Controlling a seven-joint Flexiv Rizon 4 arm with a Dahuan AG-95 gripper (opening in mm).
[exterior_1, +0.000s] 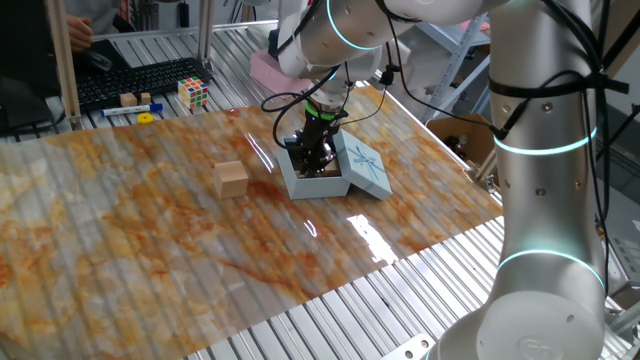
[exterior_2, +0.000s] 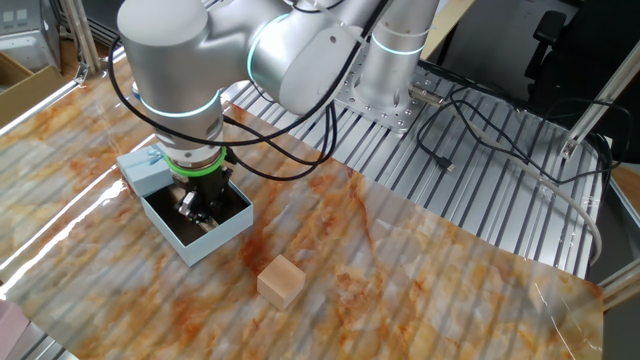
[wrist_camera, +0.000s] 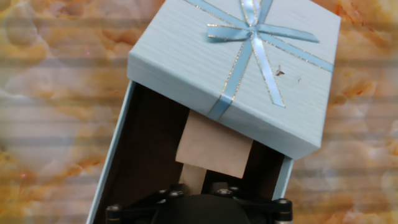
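A light blue gift box (exterior_1: 318, 187) stands on the marbled table, its lid (exterior_1: 366, 167) with a ribbon bow leaning over one side. My gripper (exterior_2: 201, 212) reaches down into the box, and its fingers are spread. Inside the box in the wrist view lies a pale wooden block (wrist_camera: 214, 146), its far end hidden under the lid (wrist_camera: 249, 62). A narrower pale wooden piece (wrist_camera: 193, 178) shows nearer the gripper; whether it belongs to the same block I cannot tell. The fingertips are hidden in the wrist view. Outside the box, a wooden cube (exterior_1: 231, 180) rests on the table.
A Rubik's cube (exterior_1: 193, 93), a marker (exterior_1: 132, 110), a yellow ring (exterior_1: 145, 118) and a keyboard (exterior_1: 140, 84) lie beyond the table's far edge. Much of the marbled surface (exterior_1: 110, 240) is clear. Cables hang loosely along the arm.
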